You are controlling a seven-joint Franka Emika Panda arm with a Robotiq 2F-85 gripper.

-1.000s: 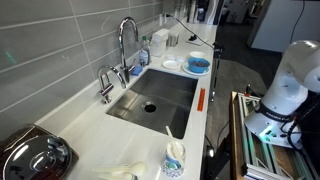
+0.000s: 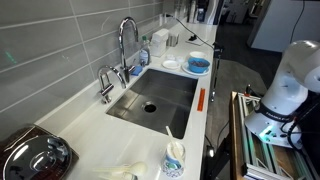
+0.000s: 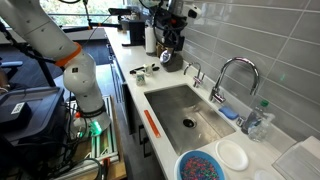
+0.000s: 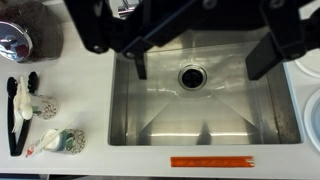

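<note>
My gripper is open above the sink point(image 4: 150, 100), with dark fingers point(image 4: 262, 58) spread wide and nothing between them. In exterior view 2 the gripper point(image 3: 170, 38) hangs high near the top, well clear of the counter. The steel sink basin is empty, its drain point(image 4: 193, 76) showing between the fingers. An orange-red strip point(image 4: 212, 161) lies flat along the counter's front edge beside the sink. Exterior view 1 shows the arm's base point(image 2: 272, 118) at the right but not the gripper.
Left of the sink stand a jar with utensils point(image 2: 172, 160) and a dark pot with a glass lid point(image 2: 40, 155). Faucets point(image 2: 128, 45) rise behind the basin. A blue-rimmed bowl point(image 3: 199, 167), a white plate point(image 3: 231, 153) and soap bottles point(image 3: 256, 117) occupy the other side.
</note>
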